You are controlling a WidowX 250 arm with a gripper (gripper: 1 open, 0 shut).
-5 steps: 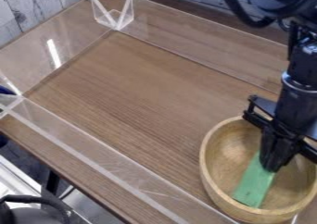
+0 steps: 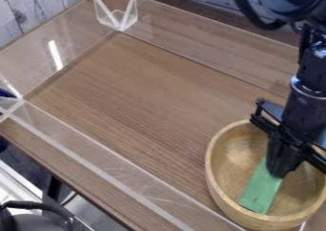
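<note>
A tan round bowl (image 2: 227,179) sits at the lower right of the camera view. Inside it lies a green elongated object (image 2: 262,190). The black gripper (image 2: 287,154) is lowered over the bowl at the green object's upper end. Its fingertips are dark and partly overlap the object, so I cannot see clearly whether anything is between them.
The wooden tray floor (image 2: 128,87) is bare to the left and behind the bowl, bounded by clear plastic walls. A dark cable or arm part lies at the bottom left outside the tray.
</note>
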